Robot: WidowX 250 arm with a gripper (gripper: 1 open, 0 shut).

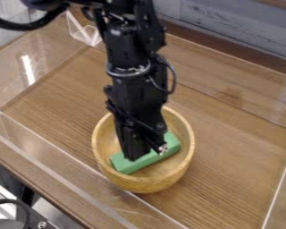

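My black gripper point(139, 139) reaches down from the top into a round yellow bowl point(155, 182) near the front middle, its tip above a green block point(138, 160). The block lies tilted diagonally in the bowl, its far part partly behind the gripper. The gripper looks shut, and I see nothing held in it.
The wooden table point(235, 139) is clear to the right and at the left. A pale wall or ledge point(241, 27) runs along the back. Black cables lie at the front left corner.
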